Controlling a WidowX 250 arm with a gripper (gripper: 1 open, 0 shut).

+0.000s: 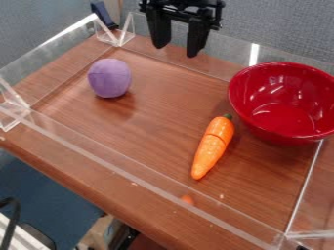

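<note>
My black gripper [178, 41] hangs at the top centre of the camera view, above the back of the wooden board, with its two fingers apart and nothing visible between them. Below and to the right lies an orange toy carrot [212, 146] with a green tip. A red bowl [280, 107] stands at the right, empty. A purple ball-like object [108, 77] rests at the left.
A clear low wall [156, 180] rings the wooden board [104, 137]. A grey back wall stands behind it. The middle of the board is free. A small orange spot lies near the front right edge.
</note>
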